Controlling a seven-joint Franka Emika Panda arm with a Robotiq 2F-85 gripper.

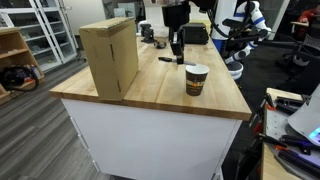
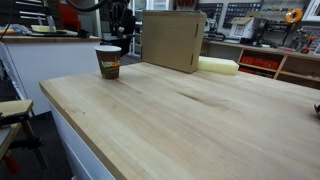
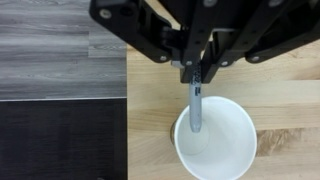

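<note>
A grey marker (image 3: pixel 195 108) points away from the wrist camera, pinched in my gripper, which is shut on it. In the wrist view the marker's far end overlaps the inside of a white-lined paper cup (image 3: pixel 225 150). How deep the tip reaches cannot be told there. Exterior view 1 has the cup (image 1: pixel 196 82) upright near the counter's right edge, brown outside, with the gripper (image 1: pixel 179 56) behind and above it. In exterior view 2 the cup (image 2: pixel 108 66) stands at the counter's far left corner, and the gripper is hard to make out.
A tall cardboard box (image 1: pixel 112 58) stands on the left of the wooden counter (image 1: pixel 150 90). A pale yellow block (image 2: pixel 218 66) lies beside the box in exterior view 2. The counter drops off close to the cup, and its broad middle is bare.
</note>
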